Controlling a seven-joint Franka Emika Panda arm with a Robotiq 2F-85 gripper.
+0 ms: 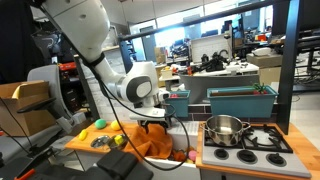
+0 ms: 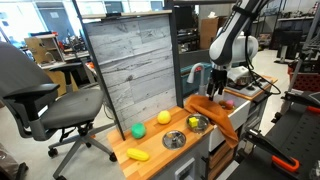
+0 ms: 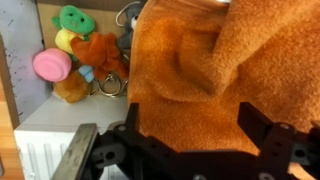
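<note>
An orange cloth [image 1: 150,143] lies crumpled in and over the edge of an open white drawer, draping down its front in exterior view 2. My gripper points down at it, fingers spread wide apart and nothing held between them. In the wrist view the cloth [image 3: 185,120] fills most of the space below the fingers; whether the fingertips touch it I cannot tell. Beside the cloth, small soft toys lie in the drawer: a pink one [image 3: 52,64], a green one [image 3: 74,18] and an orange one [image 3: 96,50], near a metal key ring.
Right of the drawer stand a steel pot [image 1: 226,128] and a black stove [image 1: 252,147]. A teal box [image 1: 240,104] sits behind them. On the wooden counter to the left are a green ball [image 2: 138,131], a yellow ball [image 2: 165,116], a banana [image 2: 138,154] and a metal bowl [image 2: 176,139].
</note>
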